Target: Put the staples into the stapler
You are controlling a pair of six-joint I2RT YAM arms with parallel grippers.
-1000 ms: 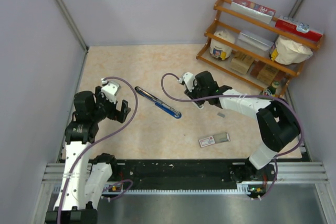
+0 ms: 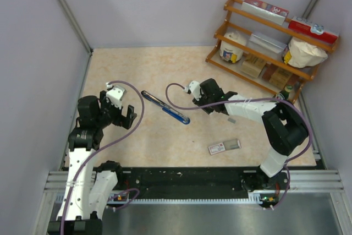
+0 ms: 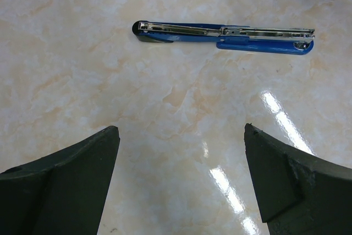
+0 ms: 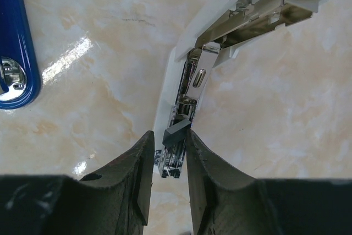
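A white stapler [image 4: 168,97] lies opened out below my right gripper, its metal channel bare in the right wrist view. A short grey staple strip [image 4: 177,132] sits askew over that channel, between the right fingertips. The fingers there are part open; a gap shows between the left-hand finger and the strip, while its other end is close to or touching the right-hand finger. In the top view the right gripper [image 2: 204,103] hides most of this stapler. My left gripper stands wide open over bare table, nothing between its fingers.
A blue stapler [image 2: 165,107], also unfolded, lies mid-table between the arms. Toward the front right is a staple box [image 2: 224,146], and a small grey piece [image 2: 231,120] lies behind it. The wooden rack [image 2: 264,53] fills the back right corner. Table front left is clear.
My right arm has shifted slightly to the left over the white stapler, its purple hose moving along. The left arm and the blue stapler are unmoved.
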